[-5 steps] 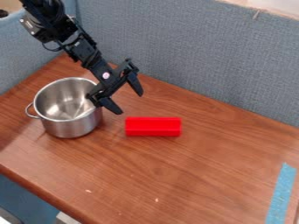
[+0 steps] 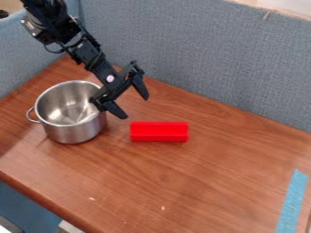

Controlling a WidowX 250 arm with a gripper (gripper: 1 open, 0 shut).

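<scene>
A black arm reaches down from the upper left to my gripper (image 2: 131,95), which hangs open just above the right rim of a steel pot (image 2: 68,126), its fingers spread with nothing visible between them. The pot stands upright on the wooden table at the left, its inside mostly visible. A red block (image 2: 159,132) lies to the right of the pot, apart from it and from my gripper.
The wooden table (image 2: 183,182) is clear in front and to the right. A grey padded wall (image 2: 219,64) runs along the back. A light blue strip (image 2: 292,202) lies at the right edge.
</scene>
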